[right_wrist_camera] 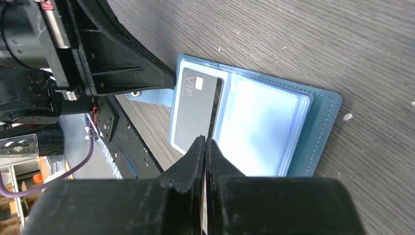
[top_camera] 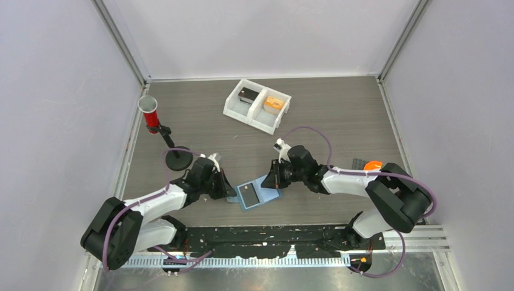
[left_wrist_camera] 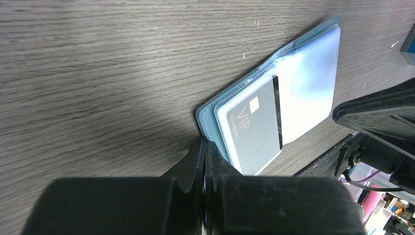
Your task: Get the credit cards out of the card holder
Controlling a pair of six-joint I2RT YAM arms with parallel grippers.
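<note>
The blue card holder lies opened flat on the table between both arms. A grey VIP card sits in the clear sleeve on its left part; a blank translucent sleeve covers the right part. At the holder's left edge, the tips of my left gripper are shut, with nothing visible between them. My right gripper is shut too, its tips overlapping the gap between card and blank sleeve in its wrist view. Whether anything thin is pinched there, I cannot tell. A blue strap protrudes beneath the left fingers.
Behind the holder stands a white two-compartment tray with a black box and an orange box. A red microphone-like object on a stand is at the left. An orange item lies by the right arm. The table's front middle is taken up by the holder and both grippers.
</note>
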